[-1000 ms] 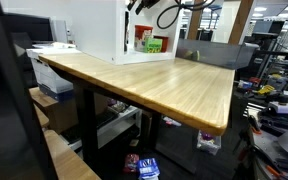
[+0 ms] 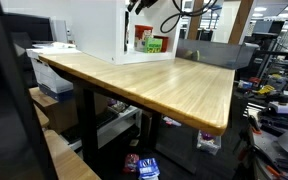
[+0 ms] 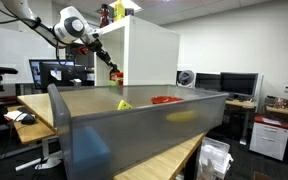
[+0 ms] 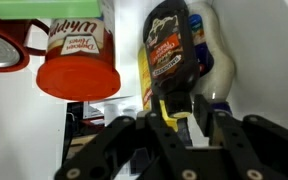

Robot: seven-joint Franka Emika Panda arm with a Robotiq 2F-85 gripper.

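In the wrist view a dark bottle with a red-and-white label lies ahead of my gripper, its black cap close to the fingertips. The fingers stand partly apart on either side of that cap; contact with it cannot be made out. Just right of the bottle is a pale bottle with a blue part. A red can-like container with a white label and a red lid is at the left. From outside, my gripper reaches into the opening of the white shelf box.
Red and green items stand in the white box on the wooden table. White walls close in around the gripper in the wrist view. Several bottles stand on top of the box. Much of the table in front is clear.
The arm by the white box has shifted only slightly over the last second. The table and the items on it look the same.
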